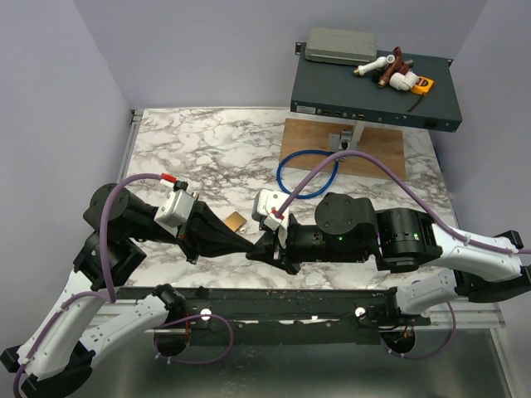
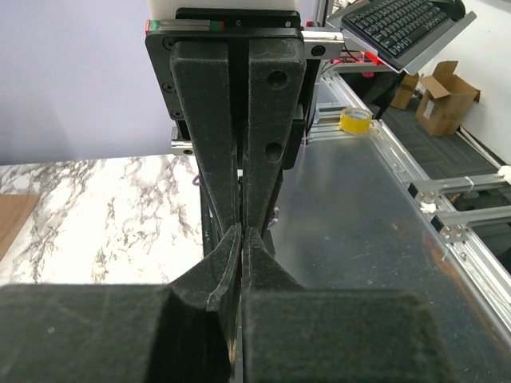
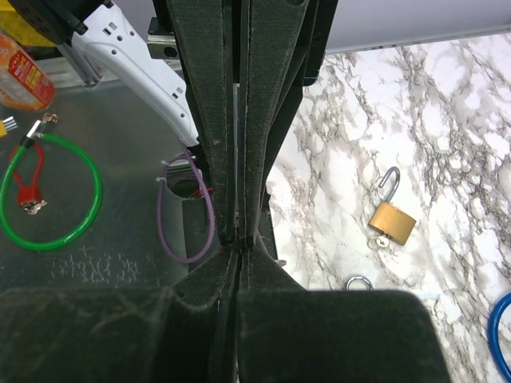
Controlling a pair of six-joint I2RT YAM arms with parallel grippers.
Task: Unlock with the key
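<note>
In the right wrist view, a brass padlock (image 3: 392,223) lies on the marble top with its shackle (image 3: 390,182) swung out at one end. A small key (image 3: 378,242) sits at the padlock's other end. From above, the padlock (image 1: 235,221) is partly covered by my left arm. My left gripper (image 1: 250,246) and right gripper (image 1: 256,251) meet tip to tip in front of the padlock. Both are shut, with nothing visible between the left fingers or the right fingers (image 3: 209,275). The padlock is apart from both grippers.
A metal ring (image 3: 359,282) lies near the padlock. Farther back are a blue cable loop (image 1: 288,157), a wooden board (image 1: 383,149) and a raised dark case (image 1: 332,79). The marble's back left is clear; its front edge runs below my arms.
</note>
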